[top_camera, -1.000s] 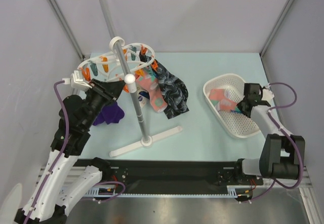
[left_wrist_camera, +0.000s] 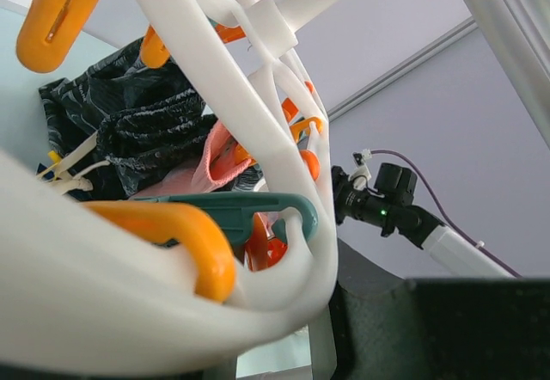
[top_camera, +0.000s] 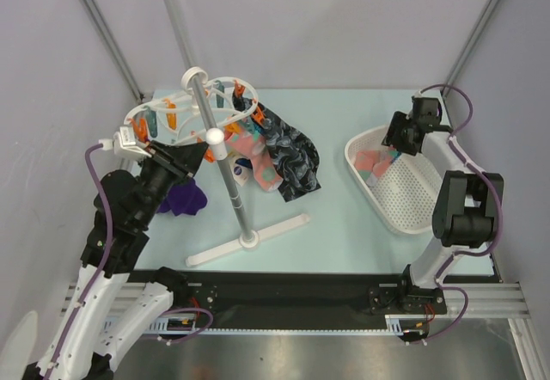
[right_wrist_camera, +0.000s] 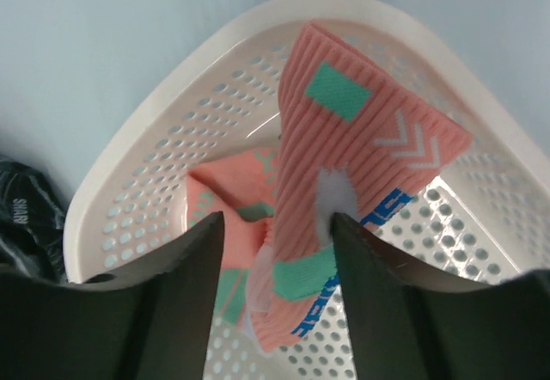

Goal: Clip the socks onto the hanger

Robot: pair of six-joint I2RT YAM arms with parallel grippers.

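Observation:
The white clip hanger (top_camera: 196,105) with orange and teal clips has a pink sock and a larger dark patterned garment (top_camera: 292,152) hanging beneath it. My left gripper (top_camera: 193,152) is at its near rim, shut on it; in the left wrist view dark fingers sit below the white ring and clips. My right gripper (top_camera: 395,144) is over the basket's back, part open above a pink striped sock (right_wrist_camera: 331,165) with green patches; a second pink piece (right_wrist_camera: 223,186) lies beside it. Whether the sock touches the fingers is unclear.
A white perforated basket (top_camera: 408,217) stands on the right. A purple cloth (top_camera: 180,195) lies left under the hanger, whose pole base (top_camera: 279,229) spans the front. The middle right of the table is clear.
My right arm has swung toward the back of the basket, its gripper now higher in the top view above the sock. The hanger shifted slightly left; the left arm barely moved.

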